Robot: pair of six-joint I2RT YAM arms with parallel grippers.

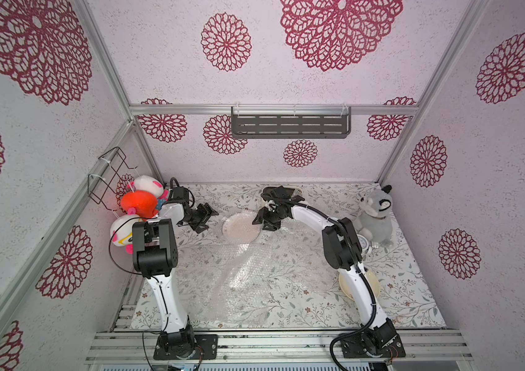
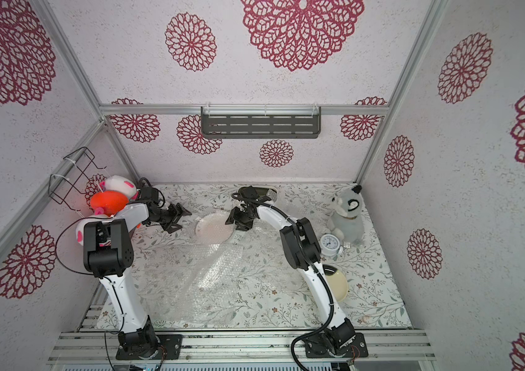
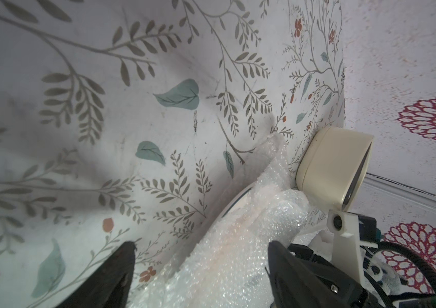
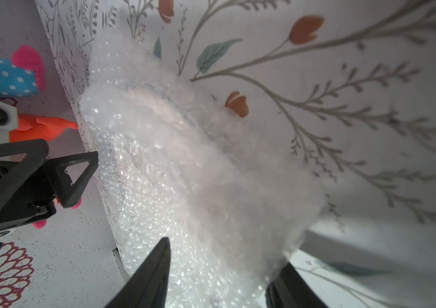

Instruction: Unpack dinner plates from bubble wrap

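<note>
Bubble wrap (image 1: 240, 290) lies spread over the left middle of the table. At its far end a pale plate (image 1: 240, 228) lies covered by the wrap; in the left wrist view its dark rim edge shows beneath. My right gripper (image 1: 266, 219) is at the plate's right edge, its fingers closed in on the bubble wrap (image 4: 202, 179). Whether it also pinches the plate is hidden. Left of the plate, apart from it, my left gripper (image 1: 207, 219) stands part open with nothing between its fingers. A bare cream plate (image 2: 337, 284) lies at the front right, partly behind the right arm.
A cream container (image 3: 333, 164) stands at the back, behind the right gripper. Plush toys (image 1: 141, 204) fill the left side. A grey plush (image 1: 374, 216) and a white clock (image 2: 329, 244) stand at the right. A grey shelf (image 1: 290, 126) hangs on the back wall.
</note>
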